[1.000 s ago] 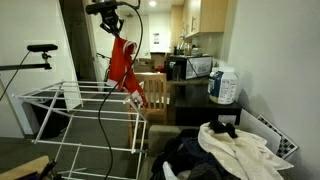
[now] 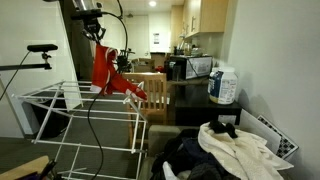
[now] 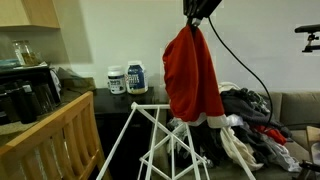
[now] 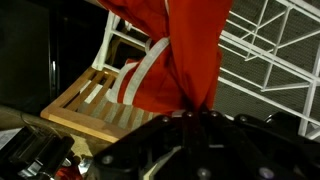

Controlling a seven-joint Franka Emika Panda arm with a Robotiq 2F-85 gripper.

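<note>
A red cloth garment (image 3: 192, 80) with a white band hangs from my gripper (image 3: 194, 22), which is shut on its upper end. In exterior view 1 the red cloth (image 2: 103, 68) dangles above the white drying rack (image 2: 75, 100), my gripper (image 2: 96, 38) over it near the top of the frame. The wrist view shows the red garment (image 4: 190, 55) spread below the fingers, its white band (image 4: 150, 68) to the left. The fingertips are dark and partly covered by cloth there, so the exact grip point is hidden.
A pile of dark and white clothes (image 2: 240, 150) lies on the couch at the right. Behind the rack stands a wooden chair (image 2: 152, 90). White tubs (image 3: 135, 76) sit on the dark counter by the wall.
My gripper has moved left in exterior view 1, carrying the red cloth along. The cloth's lower end has swung from hanging down to trailing right. Rack and clothes pile stay put.
</note>
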